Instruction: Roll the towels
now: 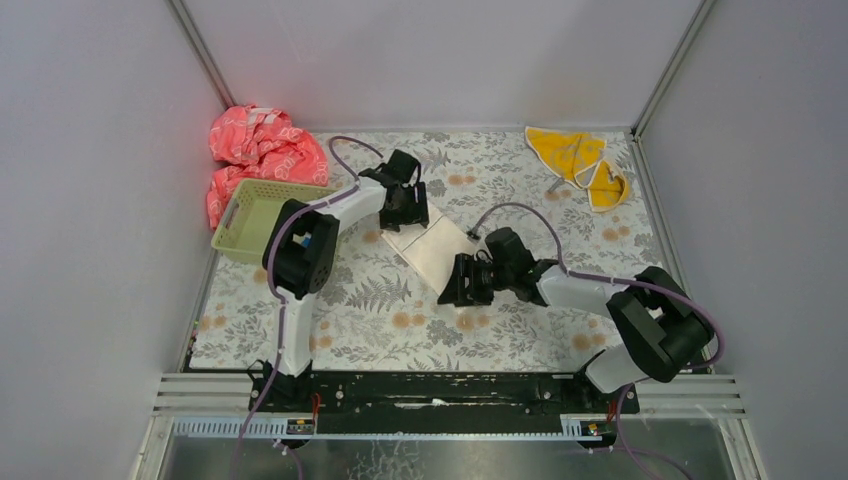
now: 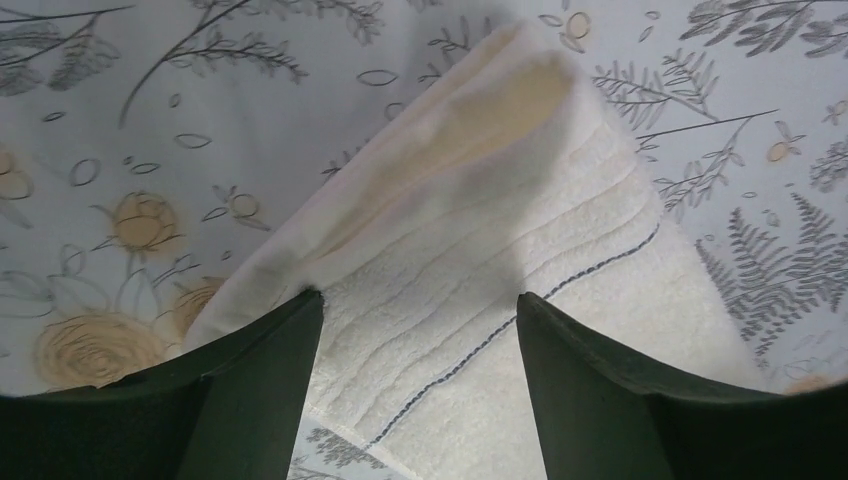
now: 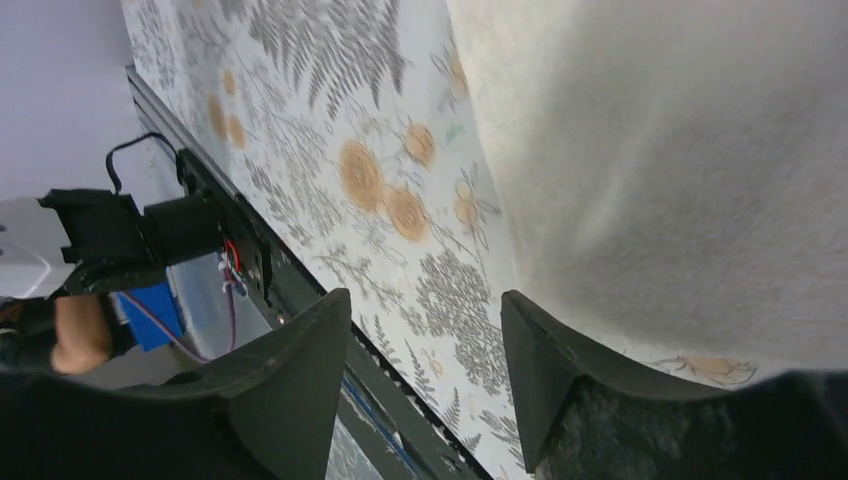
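A folded cream towel (image 1: 432, 250) lies slantwise on the flowered table cover, running from upper left to lower right. Over its far left end is my left gripper (image 1: 405, 226); in the left wrist view its fingers (image 2: 290, 350) stand apart, with the towel's folded edge and dark stripe (image 2: 470, 358) below and between them. My right gripper (image 1: 466, 300) is at the towel's near right end, its fingers wide apart. In the right wrist view a towel corner (image 3: 650, 200) lies flat beyond the right fingertips, and only table cover shows between them.
A green basket (image 1: 252, 222) stands at the left, with a crumpled coral cloth (image 1: 268, 158) behind it. A yellow cloth (image 1: 575, 155) lies at the back right. Flowered table (image 1: 380, 330) is clear in front of the towel.
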